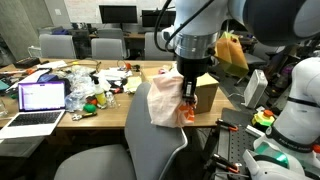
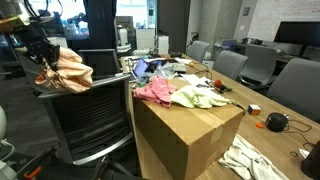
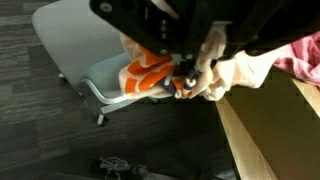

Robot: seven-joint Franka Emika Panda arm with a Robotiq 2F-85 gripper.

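A pale peach cloth with an orange print (image 1: 167,103) hangs from my gripper (image 1: 188,88), which is shut on a bunched part of it. It is in front of and over the top of a grey chair's back (image 1: 150,140). In the second exterior view the cloth (image 2: 68,72) drapes across the mesh backrest; whether it rests on it I cannot tell. From the wrist, the orange-printed folds (image 3: 150,75) gather around the dark fingertips, and the grip itself is partly covered by cloth.
A cardboard box (image 2: 200,130) stands on the table beside the chair, with a pink cloth (image 2: 155,89) and a pale yellow cloth (image 2: 198,97) on top. A white cloth (image 2: 250,160) lies past it. The laptop (image 1: 40,103) and clutter occupy the table's far part.
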